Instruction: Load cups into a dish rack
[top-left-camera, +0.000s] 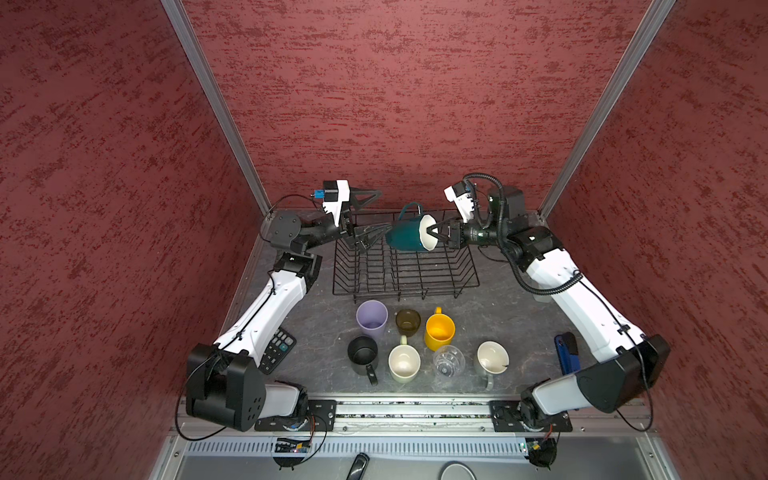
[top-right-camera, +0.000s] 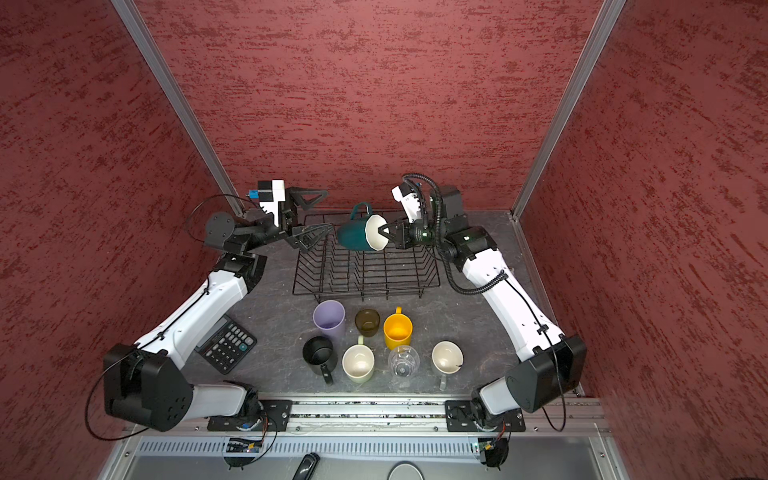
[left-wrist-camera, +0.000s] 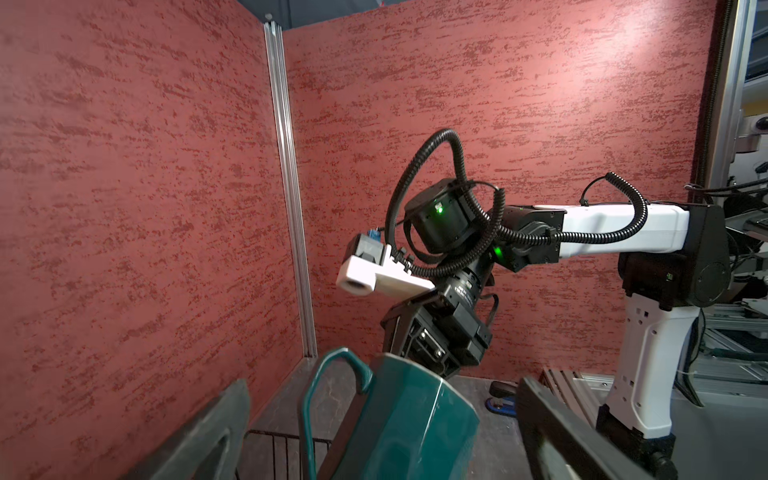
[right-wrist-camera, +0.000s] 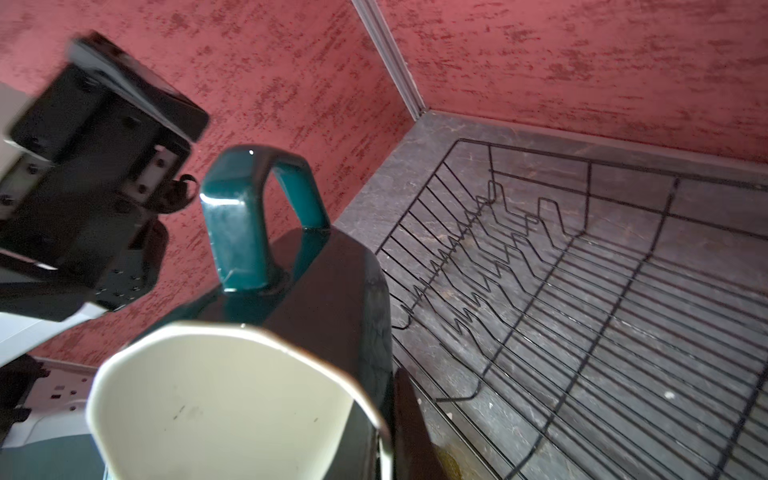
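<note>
A teal mug (top-left-camera: 405, 233) with a white interior hangs tilted on its side above the black wire dish rack (right-wrist-camera: 589, 163). Its handle points up and its mouth faces right. My right gripper (top-left-camera: 433, 232) is shut on the mug's rim, the thin wall between its fingers. On the other side, by the mug's base, my left gripper (top-left-camera: 384, 212) stands open. The left wrist view shows the mug (left-wrist-camera: 420, 420) framed between the left fingers, which do not close on it. No cups show inside the rack.
In front of the rack stand a purple cup (top-left-camera: 372, 317), brown cup (top-left-camera: 408, 321), yellow mug (top-left-camera: 439, 330), black mug (top-left-camera: 362, 352), cream mug (top-left-camera: 404, 364), clear glass (top-left-camera: 449, 362) and white cup (top-left-camera: 493, 357). A calculator (top-right-camera: 227, 345) lies left, a blue-black object (top-left-camera: 567, 353) right.
</note>
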